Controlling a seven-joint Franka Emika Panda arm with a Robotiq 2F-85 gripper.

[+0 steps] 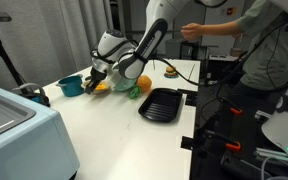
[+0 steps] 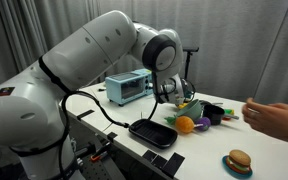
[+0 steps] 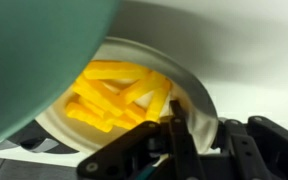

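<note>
In the wrist view, a pale oval dish holds several yellow fries. My gripper is shut on the dish's near-right rim, which sits between its dark fingers. A large teal surface covers the upper left of that view and hides part of the dish. In exterior view 1 the gripper is low at the far side of the white table, where yellow shows beside it; the grip itself is too small to make out there.
A teal pot stands left of the gripper. An orange and a black tray lie to its right. A toaster oven fills the near left. A burger on a blue plate and a person's hand are at one side. The front table is otherwise clear.
</note>
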